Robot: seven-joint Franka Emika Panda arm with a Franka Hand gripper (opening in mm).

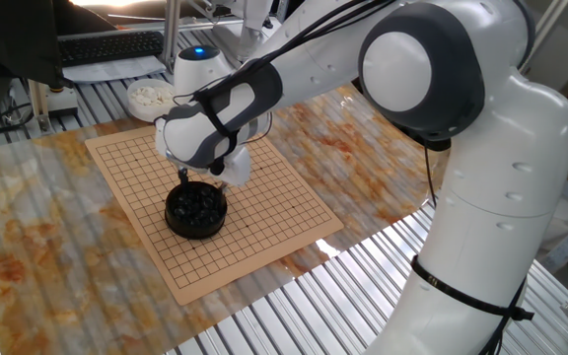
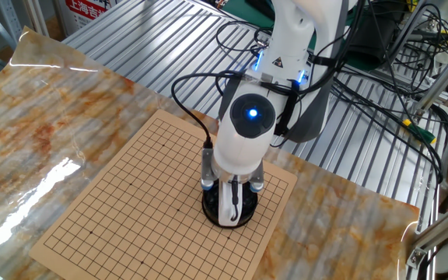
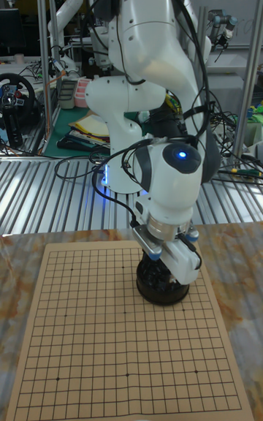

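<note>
A round black bowl (image 1: pixel 195 219) of dark, glossy pieces rests on the tan grid board (image 1: pixel 264 222). My gripper (image 1: pixel 204 185) points down at the bowl's rear part in exterior view 1, its fingers spread wide to either side. From above, in exterior view 2, the gripper (image 2: pixel 232 187) covers much of the bowl (image 2: pixel 249 211), and one finger shows at each side of the wrist. The fingertips are close to the rim; contact is hard to judge. In exterior view 3 the gripper body hides the upper right of the bowl (image 3: pixel 159 294).
Behind the board stands a clear container of white pieces (image 1: pixel 153 99). A keyboard (image 1: pixel 112 47) lies farther back. The marbled table mat (image 1: pixel 37 232) is clear around the board, and most of the board is bare. Cables hang along the arm.
</note>
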